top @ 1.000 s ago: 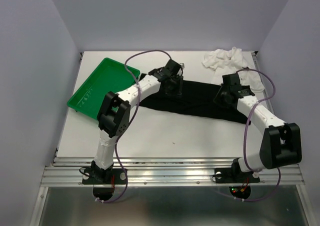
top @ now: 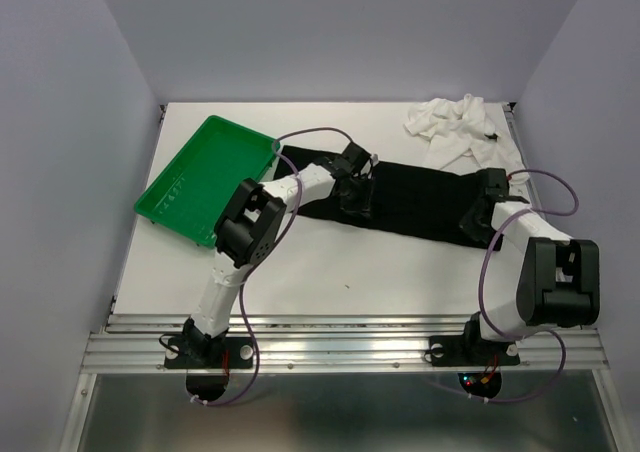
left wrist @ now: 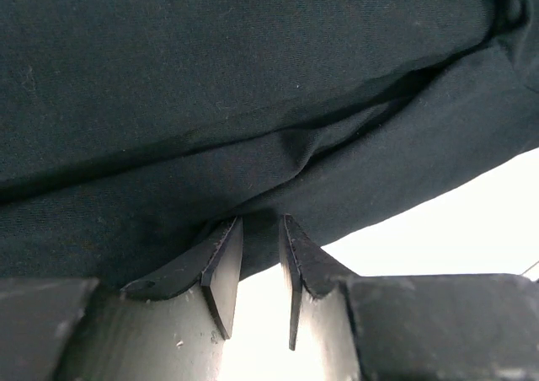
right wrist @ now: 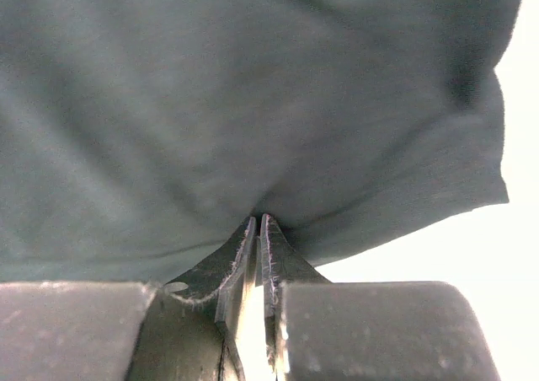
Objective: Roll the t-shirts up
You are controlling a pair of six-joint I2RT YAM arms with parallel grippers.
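Observation:
A black T-shirt (top: 412, 202) lies as a long flat strip across the middle of the table. My left gripper (top: 362, 208) is low over its centre-left part; in the left wrist view its fingers (left wrist: 226, 267) stand slightly apart with black cloth between the tips, beside a fold along the near edge. Down at the shirt's right end is my right gripper (top: 480, 228). The right wrist view shows its fingertips (right wrist: 268, 229) nearly together on the near edge of the black cloth, which puckers at them. How much cloth each one pinches is hidden.
The empty green bin (top: 190, 175) stands at the left, close to the shirt's left end. A crumpled white cloth pile (top: 462, 130) occupies the back right corner. The front of the white table (top: 330, 277) is clear.
The left gripper has come down and nearer onto the shirt. My right gripper has moved right and forward to the shirt's right end.

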